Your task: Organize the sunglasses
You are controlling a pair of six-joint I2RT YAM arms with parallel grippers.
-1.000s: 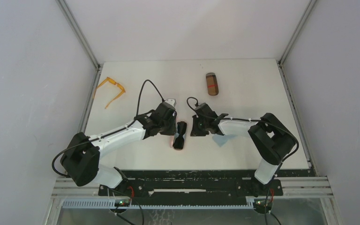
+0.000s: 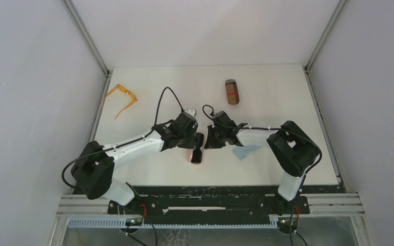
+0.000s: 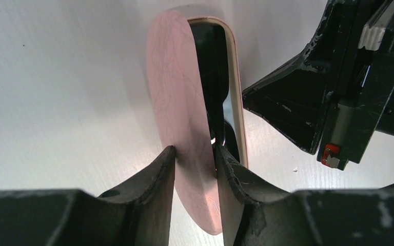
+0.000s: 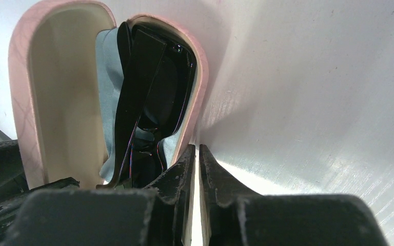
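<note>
A pink glasses case lies on the table between my two grippers, its lid part raised in the right wrist view. Inside are dark folded sunglasses [image 4: 166, 92] and a light blue cloth [image 4: 107, 72]. My left gripper is part open over the pink lid, one fingertip at each side of it; whether both touch cannot be told. My right gripper has a narrow gap between its fingertips, beside the case's near rim [image 4: 199, 77]. Its left finger overlaps that rim in view, with bare table showing through the gap.
Orange glasses [image 2: 125, 94] lie unfolded at the far left. A brown case with a red band [image 2: 232, 92] stands at the back right. A light blue cloth [image 2: 243, 151] lies partly under the right arm. Much of the back is clear.
My left gripper has shifted slightly right, over the case. The right gripper has moved a little left toward the case. The case shifted very slightly right.
</note>
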